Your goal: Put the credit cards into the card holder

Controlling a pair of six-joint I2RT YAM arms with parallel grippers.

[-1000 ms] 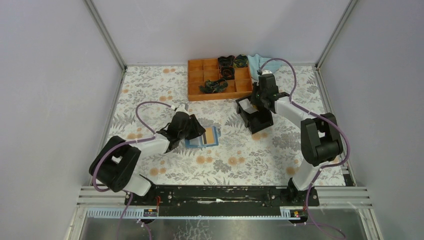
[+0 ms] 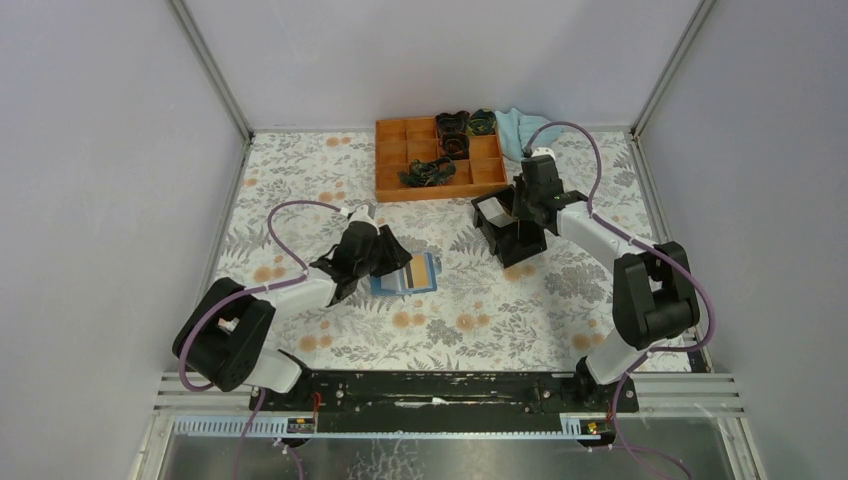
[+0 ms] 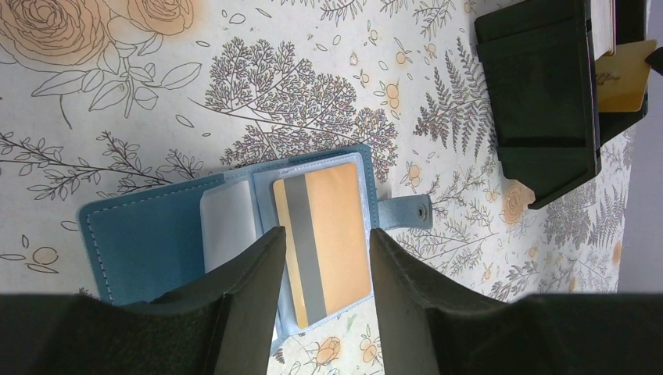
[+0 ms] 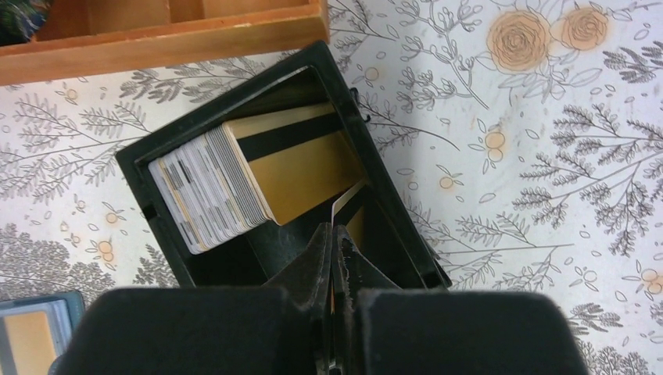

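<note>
My right gripper is shut on a gold card [image 4: 349, 207] with a dark stripe, over the black box [image 4: 356, 129]. In the left wrist view this gold card [image 3: 621, 78] stands partly inside the box, apart from the stack. A row of upright cards [image 4: 209, 191] fills one side of the box, the gold one at its end facing the empty part. The blue card holder [image 3: 148, 234] lies unfolded on the table, a tan card with a grey stripe [image 3: 336, 234] in its clear sleeve. Above it my left gripper is open, nothing between its fingers.
Behind the black box stands a wooden tray [image 2: 390, 155] with compartments and several dark patterned items [image 2: 428, 172]. A light blue cloth [image 2: 512, 130] lies beside it. The flowered tabletop [image 2: 470, 300] between holder and box is clear.
My right gripper has moved slightly right and toward the front with the gold card, away from the stack. The left arm is nearly still.
</note>
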